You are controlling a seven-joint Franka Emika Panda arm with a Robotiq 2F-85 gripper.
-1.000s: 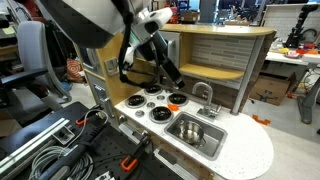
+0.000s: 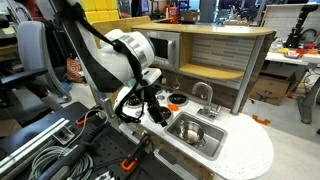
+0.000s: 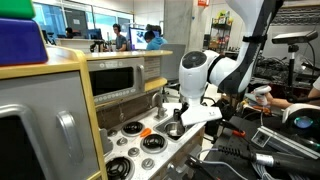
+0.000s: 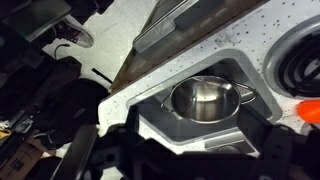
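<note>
A steel pot (image 4: 205, 98) with two side handles sits in the grey sink (image 4: 235, 62), and it looks empty. In exterior view 1 the pot (image 2: 193, 131) lies to the right of my gripper (image 2: 160, 116), which is low over the counter by the stove burners. My gripper stands open in the wrist view, its dark fingers spread at the lower edge, with the pot seen below and between them and nothing held. A small orange item (image 4: 309, 110) rests between sink and burner. My arm hides part of the stove in exterior view 1.
A curved faucet (image 2: 205, 94) rises behind the sink. Black burners (image 3: 154, 142) cover the stove, under a microwave (image 3: 117, 85) and a wooden shelf (image 2: 195, 66). Right of the sink the white counter (image 2: 240, 145) is clear. A drawer handle (image 4: 160, 30) juts from the front.
From one second ago, my arm has come down a good way, with its gripper now lower over the counter front. The pot stays put.
</note>
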